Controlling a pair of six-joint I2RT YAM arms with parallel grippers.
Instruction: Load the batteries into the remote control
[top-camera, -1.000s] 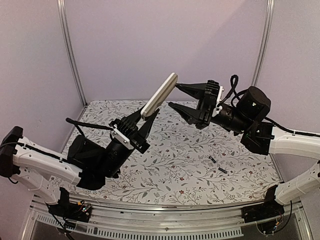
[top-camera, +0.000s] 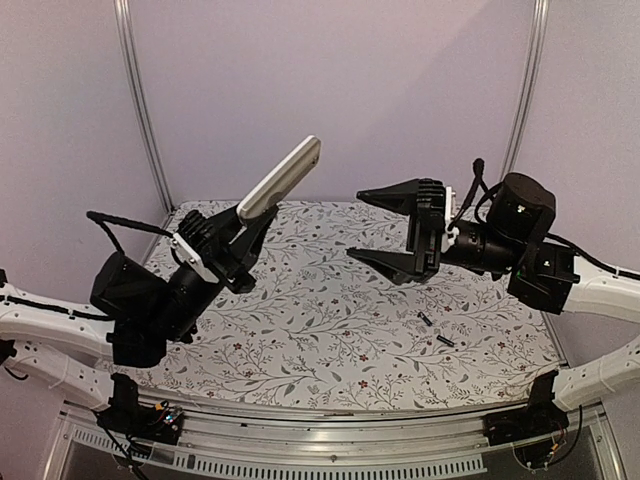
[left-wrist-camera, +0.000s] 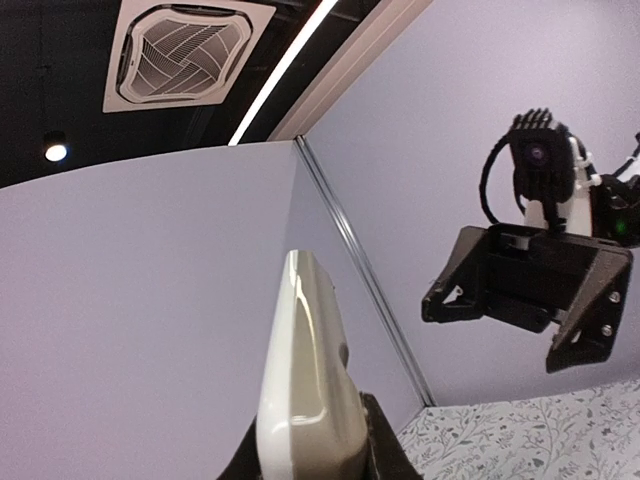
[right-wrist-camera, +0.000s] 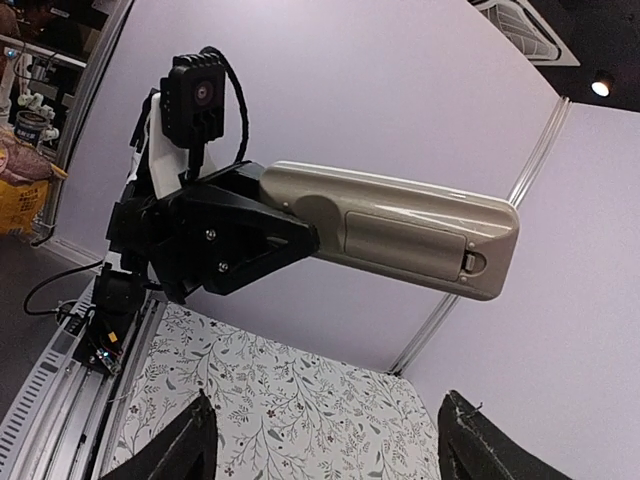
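Note:
A white remote control (top-camera: 287, 177) is held up at a slant, its lower end between the fingers of my left gripper (top-camera: 252, 222), which is shut on it. In the right wrist view, the remote (right-wrist-camera: 400, 190) shows a flat panel with a small latch near its far end; that panel looks to be in place. Across a gap to the right, my right gripper (top-camera: 355, 224) points at the remote with its fingers apart and nothing between them. Two small dark batteries (top-camera: 425, 319) (top-camera: 445, 341) lie apart on the table at the right.
The flower-patterned table (top-camera: 300, 340) is bare apart from the batteries. Pale walls (top-camera: 330, 100) enclose it at the back and sides, and a metal rail (top-camera: 330, 425) runs along the front edge.
My left gripper has carried the remote to the left and turned it somewhat. The right gripper came away from the remote's upper end and moved right; the gap between them has widened.

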